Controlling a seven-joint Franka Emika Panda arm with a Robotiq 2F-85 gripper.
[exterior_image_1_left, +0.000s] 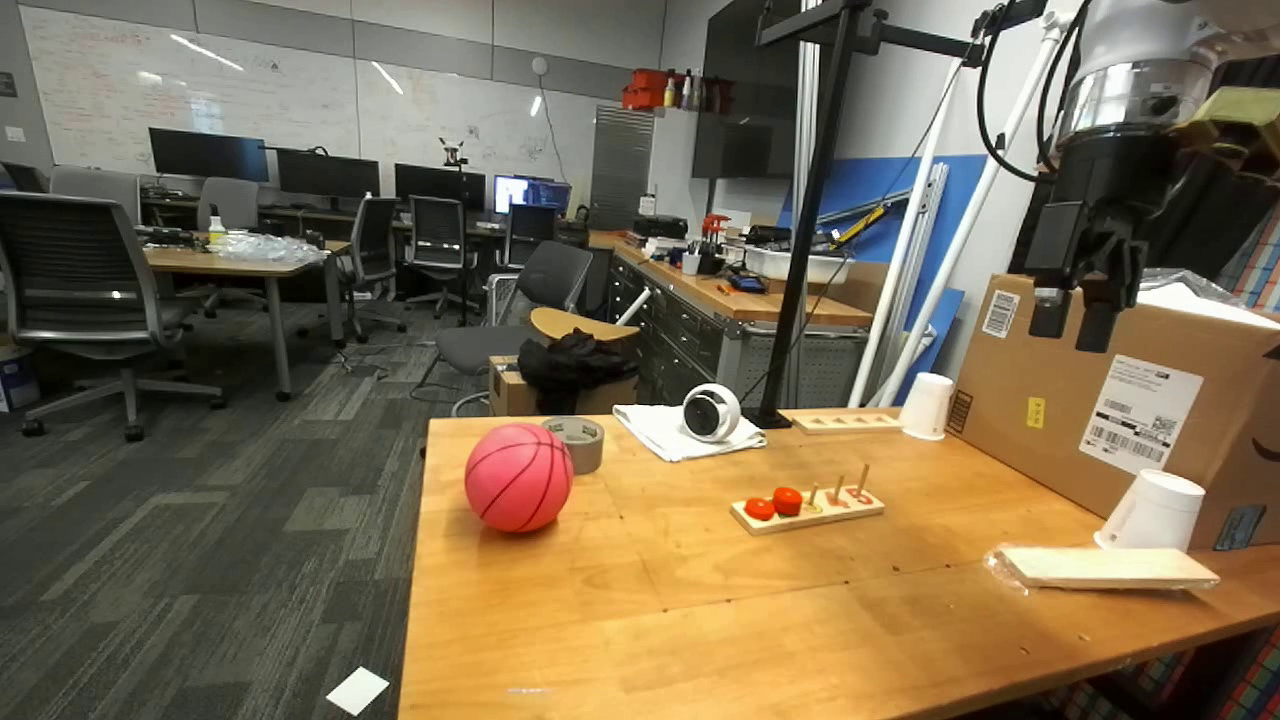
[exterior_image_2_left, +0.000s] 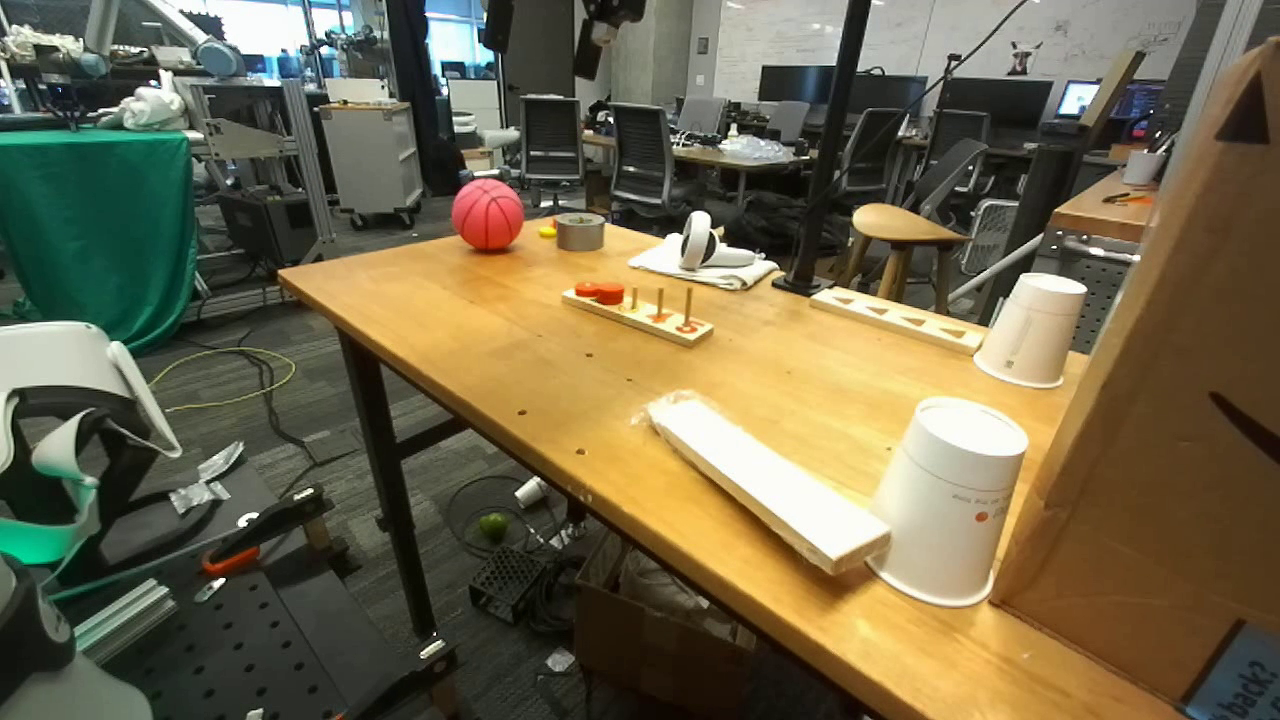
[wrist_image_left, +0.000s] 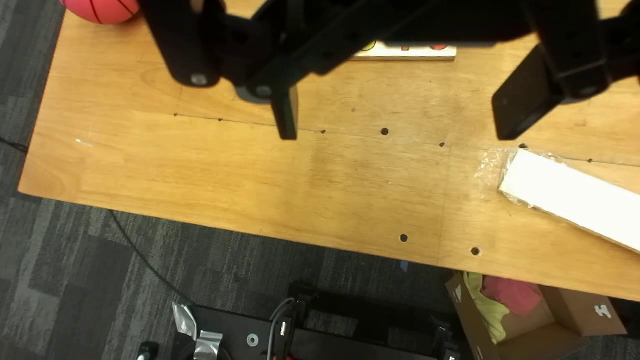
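Note:
Above the table, well clear of everything on it, my gripper stands open with bare wood visible between its fingertips. A pink ball with black basketball lines sits at the table's far left, beside a roll of grey tape. Near the middle lies a wooden peg board; red rings are at one end and bare pegs at the other. In the wrist view the arm hides most of that board, and only one edge shows. A pale wooden block in clear wrap lies to the right.
Two upturned white cups stand near a large cardboard box. A slotted wooden strip lies by the black pole. A white VR controller rests on a cloth. The table's front middle is clear.

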